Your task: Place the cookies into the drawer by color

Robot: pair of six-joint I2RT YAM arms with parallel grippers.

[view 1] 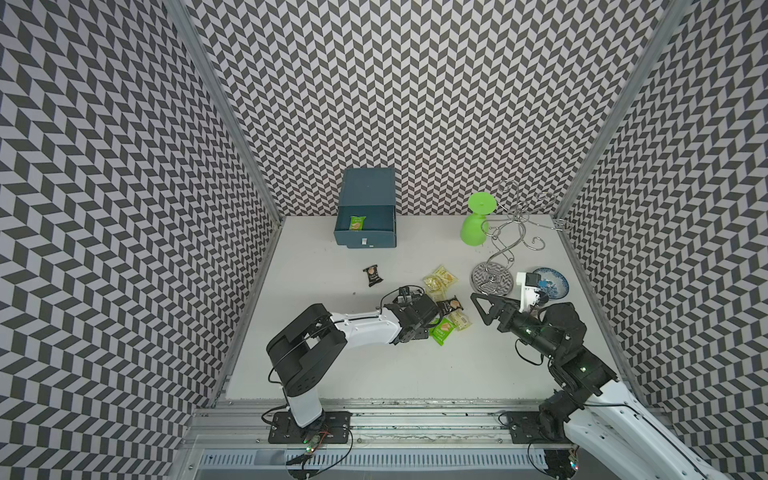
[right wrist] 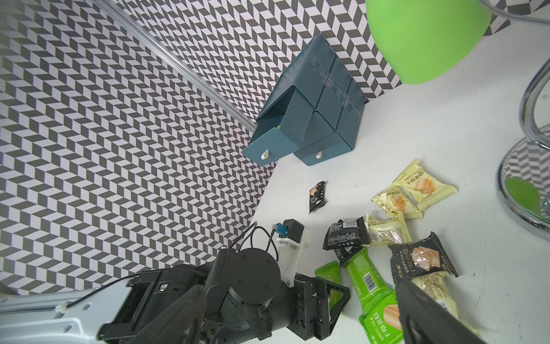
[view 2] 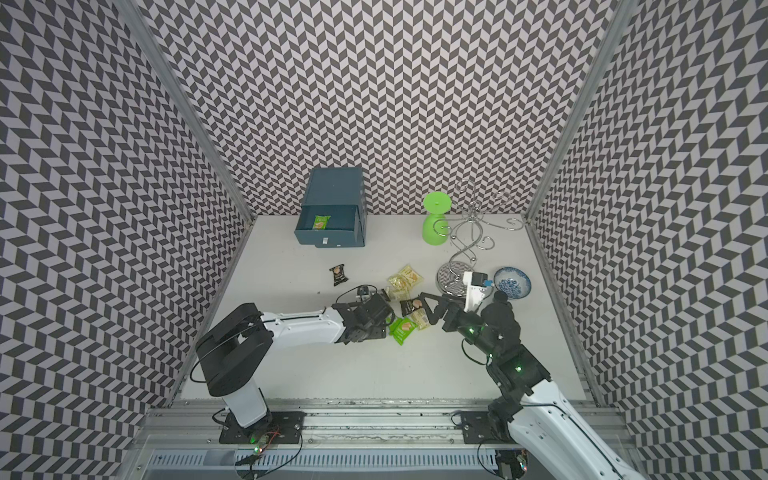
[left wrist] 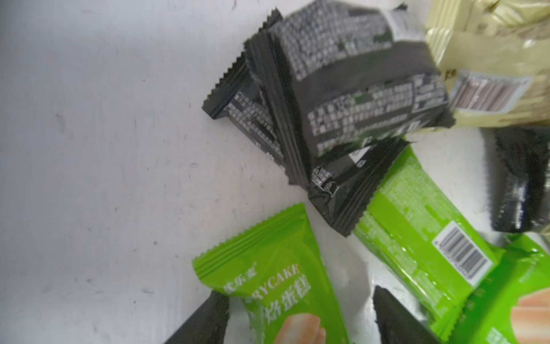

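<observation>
Wrapped cookies lie in a pile mid-table: green point(left wrist: 275, 275), black point(left wrist: 355, 80) and cream point(right wrist: 422, 184). A lone black one point(view 1: 373, 274) sits left of them. The blue-teal box point(view 1: 368, 188) has its upper drawer point(right wrist: 280, 137) pulled out, with a green cookie point(view 1: 357, 223) inside. My left gripper is low over the pile, part open, its fingertips either side of a green packet; whether they touch it I cannot tell. My right gripper hangs open at the right of the pile, nothing between its fingers.
A green hourglass-shaped object point(view 1: 473, 228) and a chrome wire stand point(view 1: 492, 280) stand at right, beside a blue patterned plate point(view 1: 557, 281). The table's left and front parts are largely clear.
</observation>
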